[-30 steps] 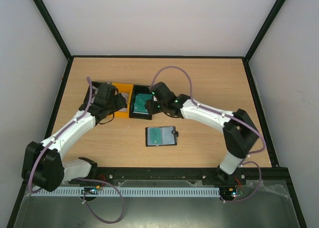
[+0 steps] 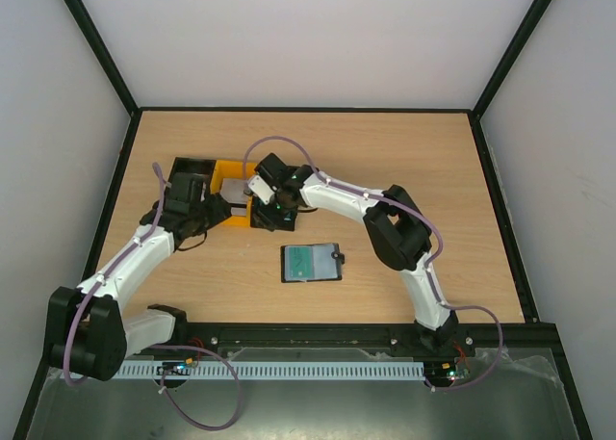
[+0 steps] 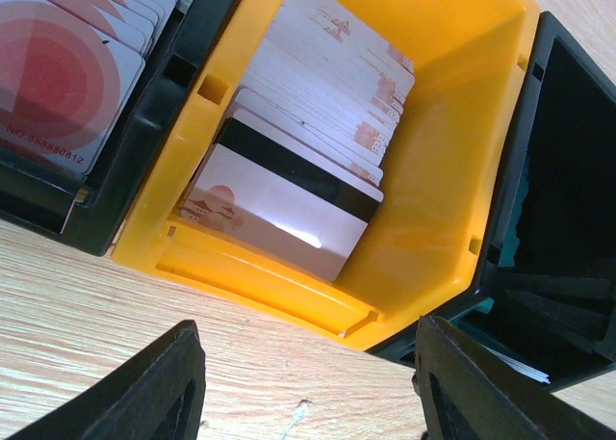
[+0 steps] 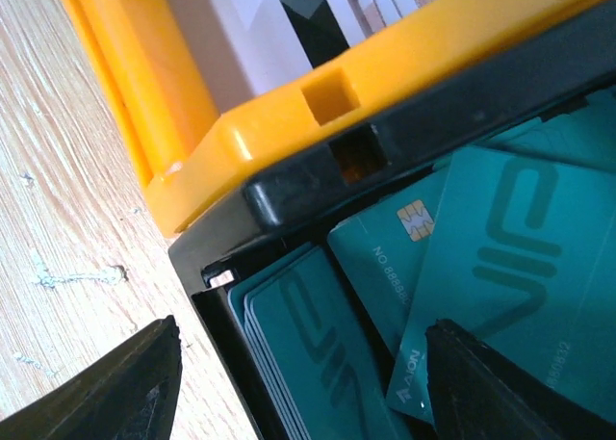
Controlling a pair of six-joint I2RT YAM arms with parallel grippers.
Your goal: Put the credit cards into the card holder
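Observation:
In the top view the card holder (image 2: 311,262) lies flat on the table with a green card in its left half. My left gripper is open at the front of the yellow bin (image 3: 481,142), nothing between its fingers. White cards (image 3: 279,209) lie inside that bin, the nearest with a dark stripe. My right gripper is open over the near end of the right black bin (image 4: 231,349). Several green cards (image 4: 318,334) stand stacked between its fingers' line, not gripped. More green cards (image 4: 520,267) lie loose behind them.
A left black bin (image 3: 96,209) with red-patterned cards (image 3: 58,84) adjoins the yellow bin. All three bins stand side by side at the back left. Right of the bins, the table (image 2: 404,151) is clear.
My right gripper has swung left and now covers more of the black bin with green cards. The left gripper has shifted slightly left. The card holder has not moved.

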